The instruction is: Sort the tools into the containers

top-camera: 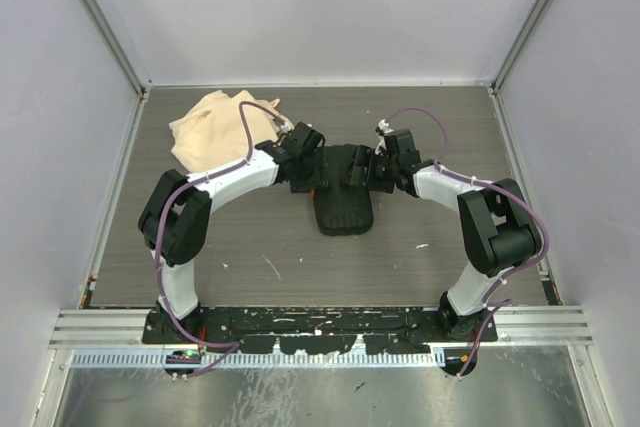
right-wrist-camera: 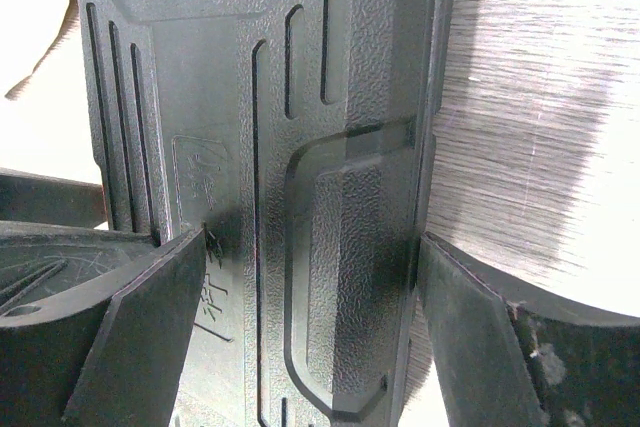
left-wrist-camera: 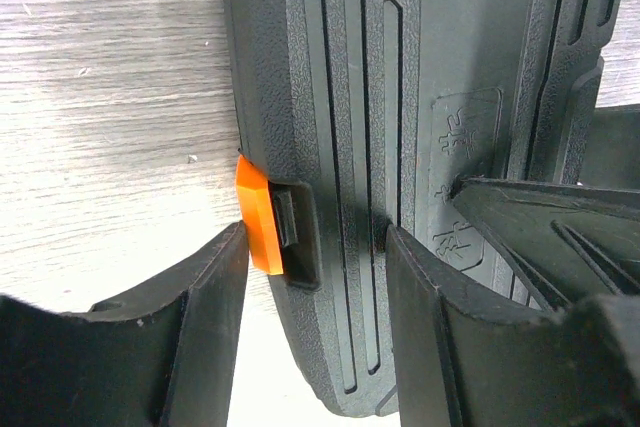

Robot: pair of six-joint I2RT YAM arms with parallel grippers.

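Note:
A black ribbed plastic case lies in the middle of the table, between my two grippers. In the left wrist view an orange latch sits on the near side of the case, and my left gripper has its fingers part open around that latch and the case's edge. In the right wrist view my right gripper has its fingers part open across the far side of the case, one fingertip at its outer edge. Any tools are hidden; none show.
A cream cloth bag lies at the back left of the table. The front and right of the table are largely clear, apart from small white marks. Walls border the table at the back and sides.

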